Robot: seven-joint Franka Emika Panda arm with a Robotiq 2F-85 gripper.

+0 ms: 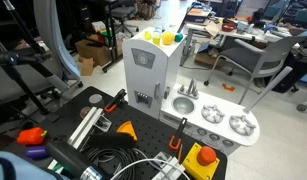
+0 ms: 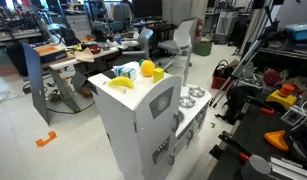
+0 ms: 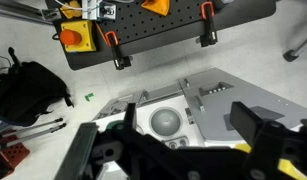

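My gripper hangs open over the toy kitchen, its dark fingers spread apart at the bottom of the wrist view with nothing visible between them. Below it in that view lie the round sink and a grey cabinet panel. The tall cabinet carries several small toys on top, among them a yellow banana, a yellow block and a white-and-blue item. Beside the cabinet, the low white counter holds the sink and several round burners.
A black perforated table adjoins the kitchen. On it are a yellow box with a red button, an orange wedge, cables and clamps. A black bag lies on the floor. Chairs and desks stand farther back.
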